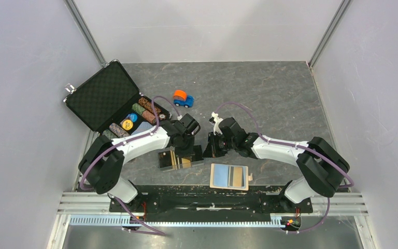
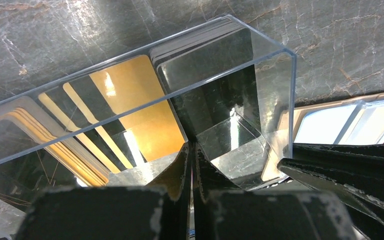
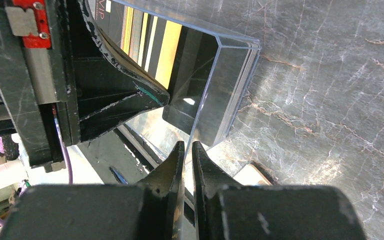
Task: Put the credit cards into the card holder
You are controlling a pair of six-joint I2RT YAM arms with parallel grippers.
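A clear box [image 2: 275,85] holds black cards [image 2: 220,105] and gold cards [image 2: 150,125], some stacked on edge at the left. The tan-edged card holder [image 1: 229,176], with a blue panel and a gold-and-black striped panel, lies at the front right. My left gripper is shut with nothing visible between its fingers. Its tips are over the box, by the border between a gold card and the black ones. At the box's right end, my right gripper is shut on the clear wall. Part of the box is hidden under the left gripper from above.
An open black case [image 1: 103,96] with poker chips stands at the back left. Near it is a small blue and orange toy truck [image 1: 183,98]. The back right of the grey table [image 1: 269,93] is free.
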